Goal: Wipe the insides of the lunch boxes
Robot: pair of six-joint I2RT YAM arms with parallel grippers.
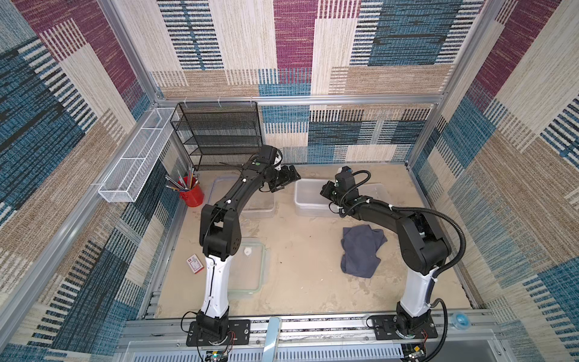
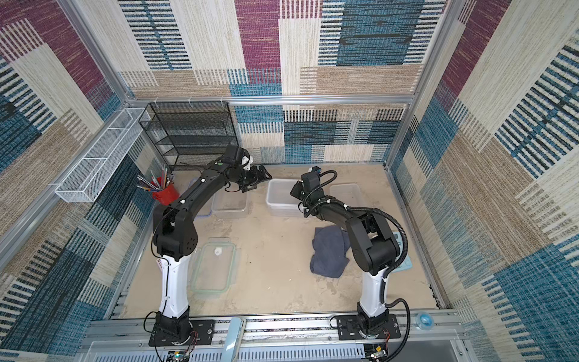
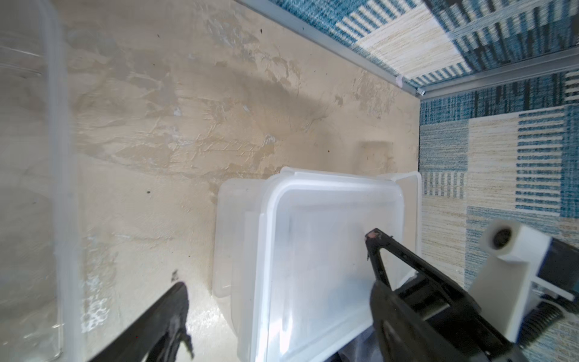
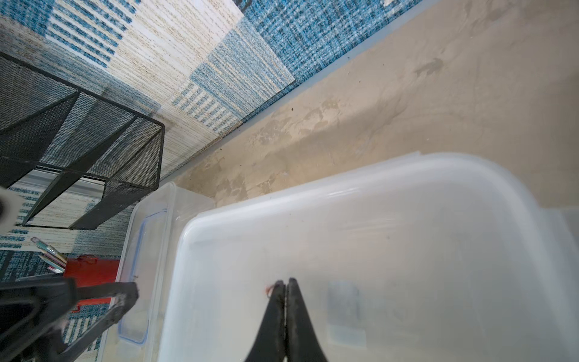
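Observation:
A translucent white lunch box (image 1: 310, 187) stands at the back middle, with clear boxes (image 2: 229, 208) to its left, another (image 2: 345, 193) to its right and a green-rimmed one (image 1: 262, 265) at the front left. My right gripper is shut over the white box, nothing seen between its fingers. My left gripper is open, high at the white box's left end, between it and the left boxes. A dark grey cloth (image 1: 362, 250) lies crumpled on the table, in front of the white box.
A black mesh rack (image 1: 214, 126) stands at the back left, a red pen cup (image 1: 191, 196) by the left wall and a white wire basket (image 1: 123, 181) above it. The front middle of the table is clear.

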